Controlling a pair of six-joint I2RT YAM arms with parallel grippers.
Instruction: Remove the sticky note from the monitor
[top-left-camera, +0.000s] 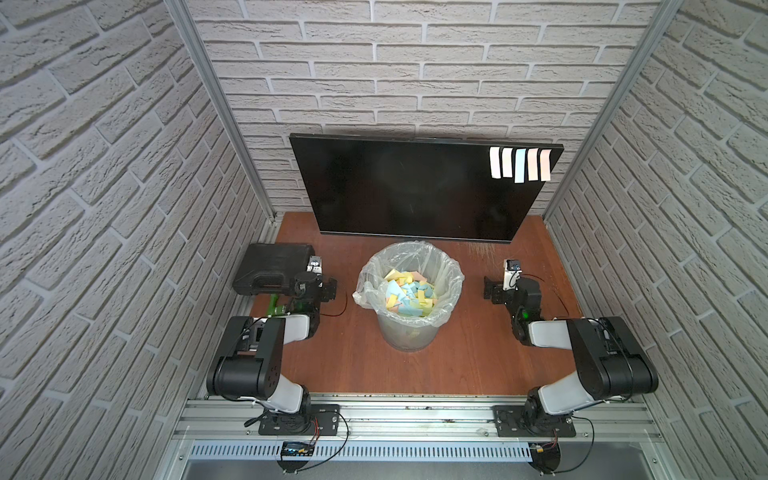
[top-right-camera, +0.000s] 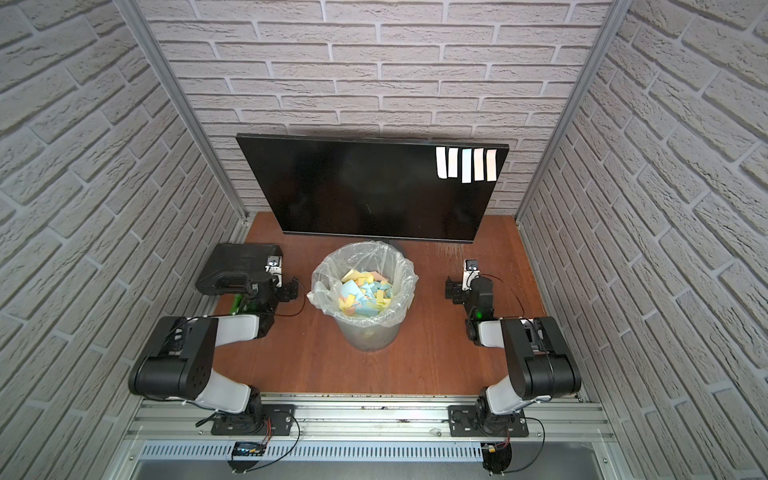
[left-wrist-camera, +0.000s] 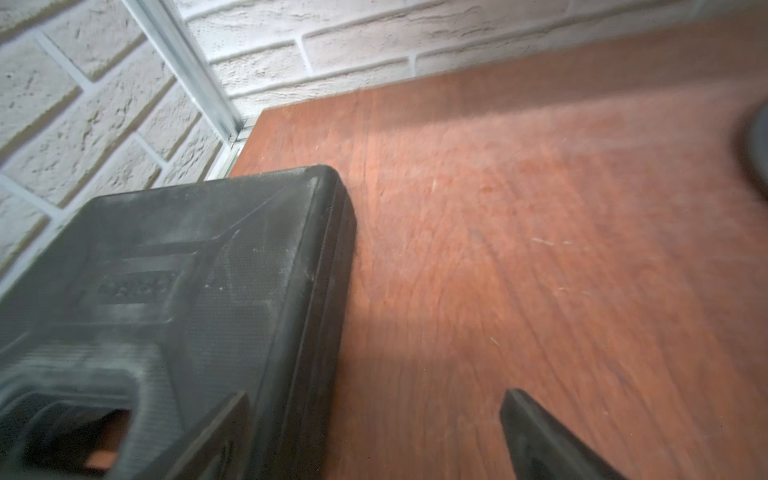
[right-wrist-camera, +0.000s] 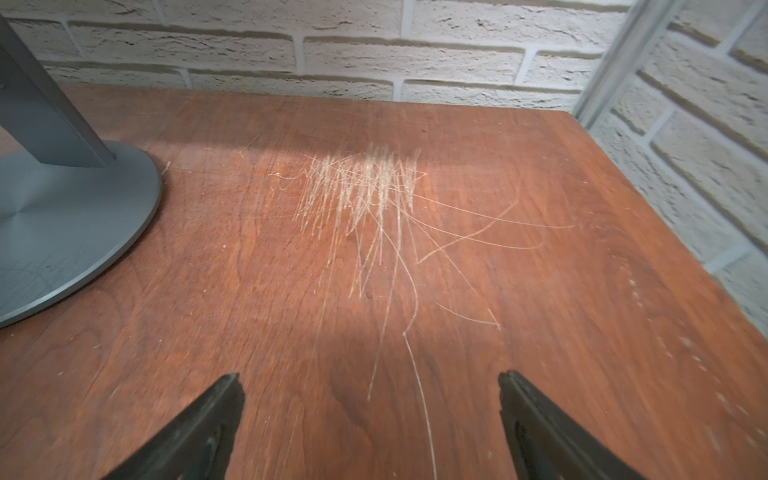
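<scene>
A black monitor (top-left-camera: 400, 188) stands along the back, with several pale pink, white and blue sticky notes (top-left-camera: 520, 164) in a row at its upper right. A lined bin (top-right-camera: 364, 330) of coloured notes sits centred in front of it. My left gripper is open and low beside a black case, well below the monitor's screen. My right gripper is open above the bare wood at the right, below the notes, nothing between its fingers.
The black case (left-wrist-camera: 224, 272) lies on the left. The monitor's round stand (right-wrist-camera: 64, 240) is behind the bin. The wooden table (right-wrist-camera: 600, 320) has scratches and clear room on either side of the bin.
</scene>
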